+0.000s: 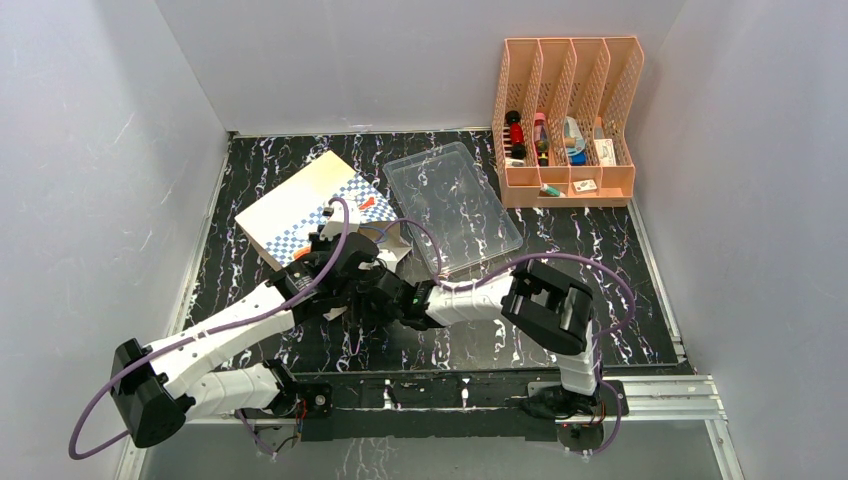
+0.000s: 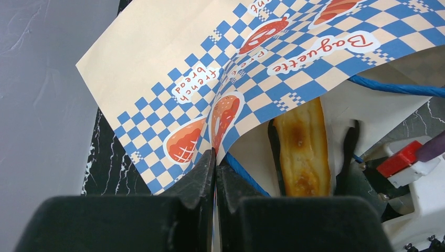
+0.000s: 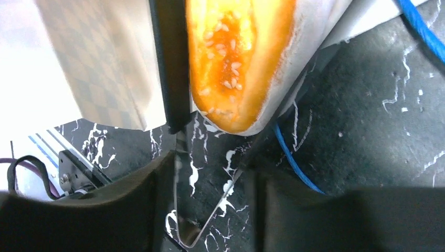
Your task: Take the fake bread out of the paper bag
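Note:
The paper bag (image 1: 300, 200), cream with a blue check band, lies tilted at the back left in the top view. Its mouth edge is pinched by my left gripper, which is shut on the paper. Inside the raised mouth sits the golden-brown fake bread, its seeded end (image 3: 231, 68) poking out in the right wrist view. My right gripper (image 1: 372, 302) is part open on dark tongs around the bread: in the left wrist view one dark tip (image 2: 276, 157) lies close against its left side, the other (image 2: 348, 155) stands blurred, a small gap off its right side.
A clear plastic tray (image 1: 440, 195) lies right of the bag. At the back right stands an orange divided rack (image 1: 570, 185) with small items. The arms cross close together at the bag mouth; the table's right front is free.

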